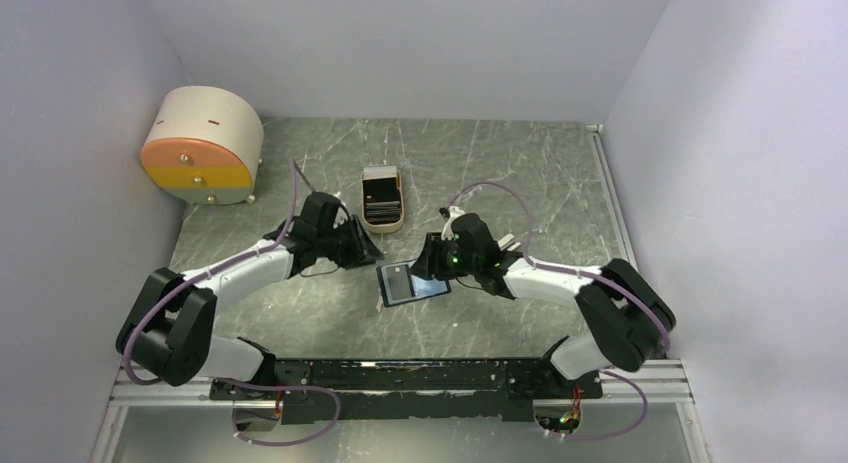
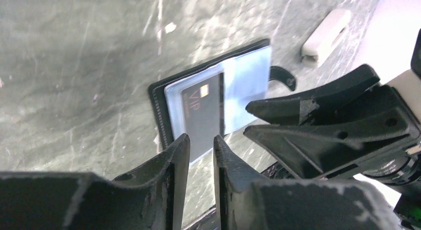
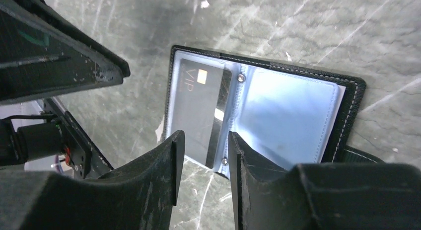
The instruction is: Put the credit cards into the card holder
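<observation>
The open card holder (image 3: 285,118) lies on the table between my grippers, with a dark VIP card (image 2: 201,118) in its left side under a clear sleeve; its right side looks pale blue and empty. Above the holder's left, my left gripper is part open, with nothing between its fingers. Over the holder, my right gripper is part open and empty. A box of cards (image 1: 382,205) stands behind the holder in the top view.
A striped drawer cabinet (image 1: 200,148) stands at the back left. A small white object (image 2: 325,34) lies right of the holder. The back right of the table is clear.
</observation>
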